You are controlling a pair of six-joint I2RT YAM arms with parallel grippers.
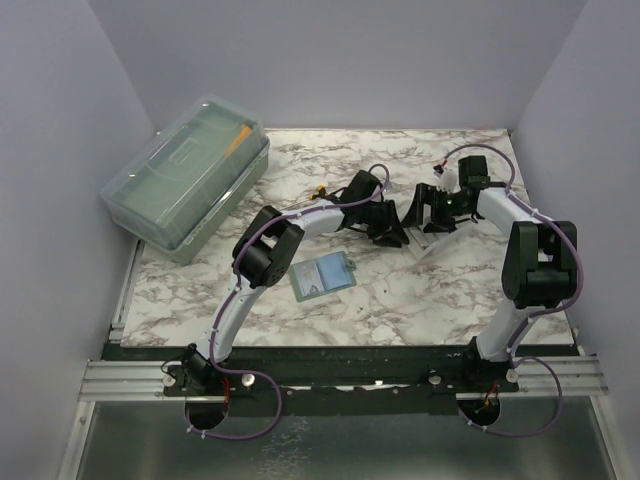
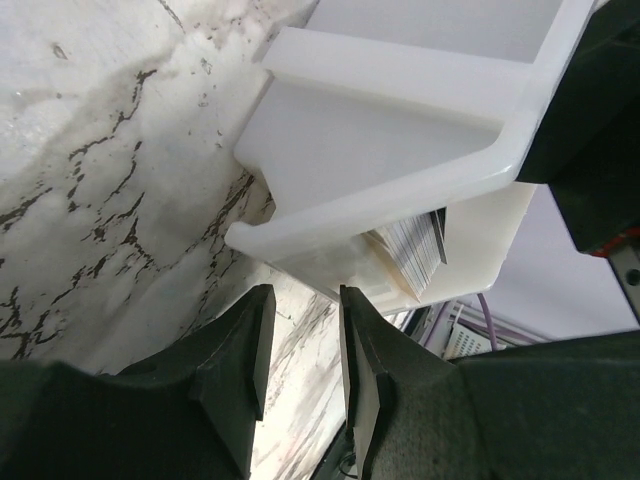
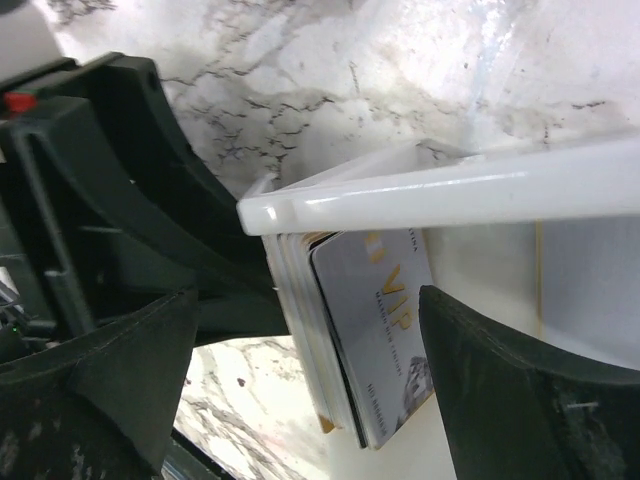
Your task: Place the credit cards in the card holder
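The card holder (image 1: 418, 243), white and open-sided, stands tilted right of the table's middle. Several cards are stacked against its wall, the front one silver with "VIP" printed on it; the left wrist view shows the stack's edges (image 2: 410, 250) inside the holder. My left gripper has its fingertips at the holder's lower rim and is closed on it, though the contact is partly hidden. In the right wrist view, my right gripper has its fingers partly open, one on each side of the stack, with a gap to the cards.
A blue-and-white flat folder (image 1: 323, 276) lies at front centre. The large green lidded box (image 1: 190, 180) fills the left side. A small yellow item (image 1: 320, 190) is behind the left arm. The front right of the table is bare.
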